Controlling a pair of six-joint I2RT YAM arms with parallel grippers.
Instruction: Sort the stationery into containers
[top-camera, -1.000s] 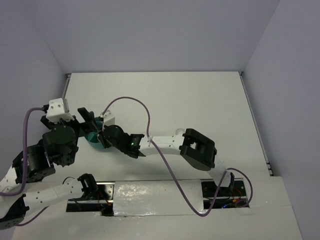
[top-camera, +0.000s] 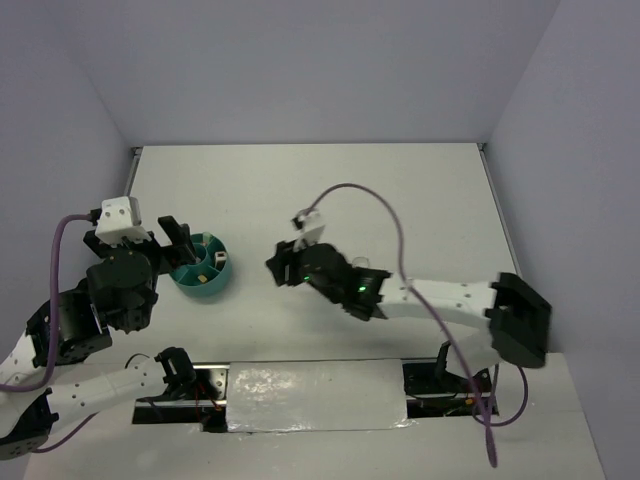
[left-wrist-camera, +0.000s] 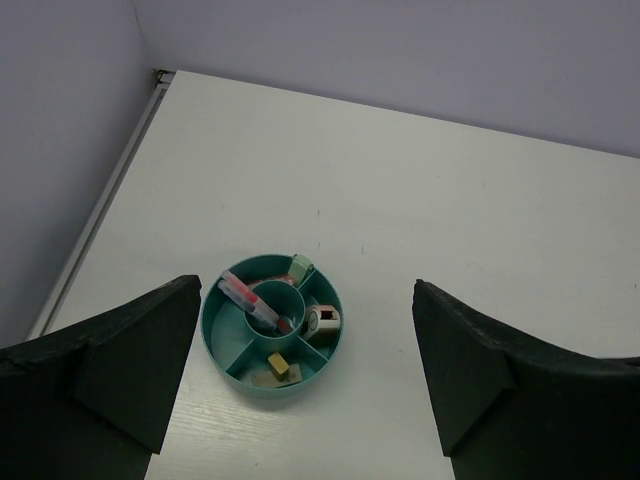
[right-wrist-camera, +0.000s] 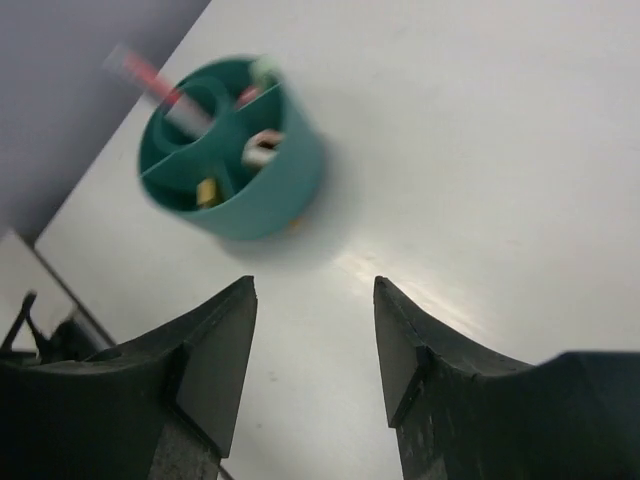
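The round teal organizer (left-wrist-camera: 210, 340) sits on the left of the table. Two pens (left-wrist-camera: 243, 297) lean in its middle cup. A white and pink item (left-wrist-camera: 322, 322) rests in the right compartment, a pale green one (left-wrist-camera: 299, 267) at the back. In the front compartment a yellow block (left-wrist-camera: 278, 366) lies with a pale piece. My left gripper stands open near the organizer in the top view. Over the middle of the table, my right gripper is open, nothing between its fingers. The right wrist view is blurred.
Bare white table (top-camera: 400, 190) spreads over the middle, back and right, with no loose stationery that I can make out. Walls border the back and both sides. A small pale round thing (top-camera: 360, 262) shows beside the right arm.
The right gripper was over the organizer and has now moved away from it. It has since swung right, away from the organizer. The left arm has stayed still.
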